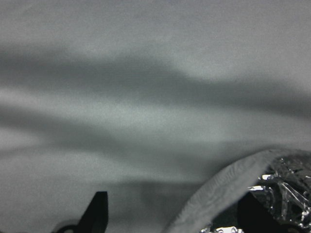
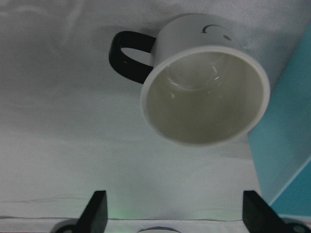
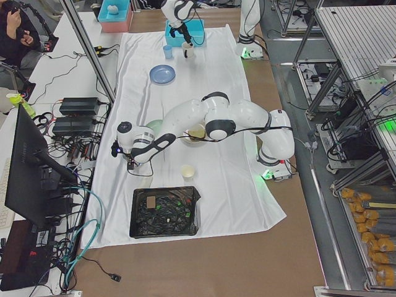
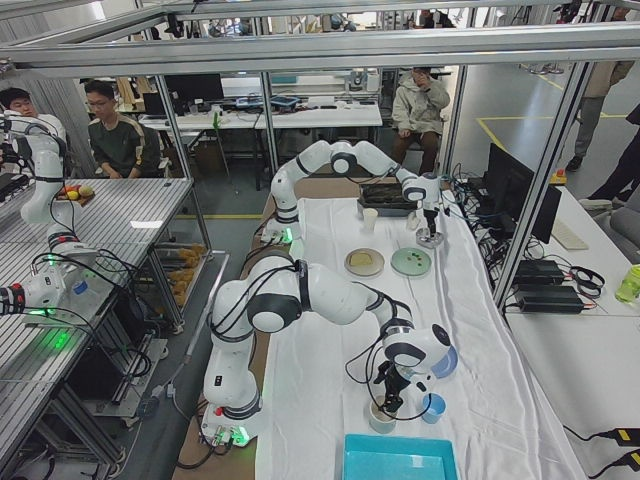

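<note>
A white mug (image 2: 204, 97) with a black handle lies below my right gripper in the right wrist view, beside a turquoise bin (image 2: 277, 116); that gripper is open and empty. In the camera right view it hangs just over the mug (image 4: 382, 420), near a blue cup (image 4: 433, 408). My left gripper is open, low over the cloth at the far side, with a silvery crumpled object (image 1: 286, 184) under it at lower right.
A blue plate (image 3: 162, 74), a beige plate (image 4: 364, 262) with food and a green plate (image 4: 411, 261) lie on the white cloth (image 3: 223, 185). A pale cup (image 3: 187, 173) stands near a black tray (image 3: 164, 223).
</note>
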